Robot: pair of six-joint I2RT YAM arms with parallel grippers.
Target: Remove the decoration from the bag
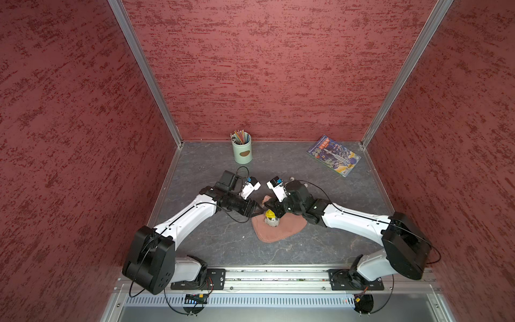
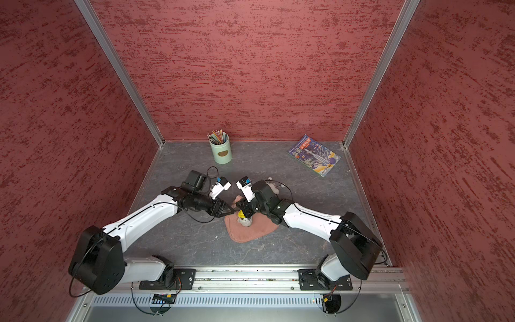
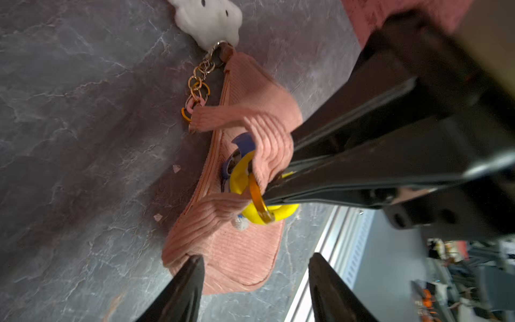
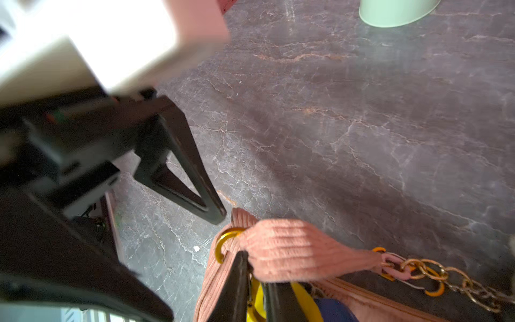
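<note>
The pink ribbed bag (image 1: 286,227) lies on the table, its strap (image 3: 273,140) arching up in the left wrist view. A yellow-and-grey decoration (image 1: 272,220) rests against the bag; a gold ring (image 4: 222,248) loops round the strap. My right gripper is shut at the decoration beneath the strap, with gold metal showing between its fingers. Which part it pinches is partly hidden. To the left, my left gripper is open and empty, close to the bag's end. A second charm, white and cloud-shaped (image 3: 210,20), hangs from a chain (image 3: 200,80).
A mint pencil cup (image 1: 242,152) stands at the back left, and a magazine (image 1: 334,155) lies at the back right. Both grippers are close together over the bag. Bare table surrounds the bag at the front and left.
</note>
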